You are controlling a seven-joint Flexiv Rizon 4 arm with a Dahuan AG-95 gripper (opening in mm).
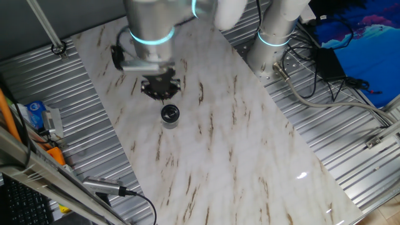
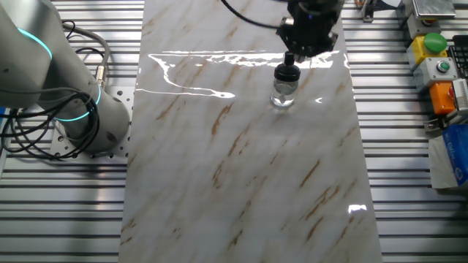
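Note:
A small clear jar with a black lid [image 1: 170,114] stands upright on the marbled tabletop [image 1: 219,162]. In the second exterior view its glass body [image 2: 282,95] shows below the lid, and a dark knob sticks up from the top. My black gripper [image 1: 162,96] hangs just behind the jar in the first exterior view, with a little tabletop showing between them. From the other side, the gripper [image 2: 307,48] appears above and behind the lid, partly cut off by the frame's top. Its fingertips are too dark and small to tell how far apart they are.
The robot's base column [image 1: 273,50] stands beside the tabletop with loose cables around it. A button box [image 2: 433,69] and a blue package [image 2: 458,150] lie off the opposite edge. Most of the tabletop is bare.

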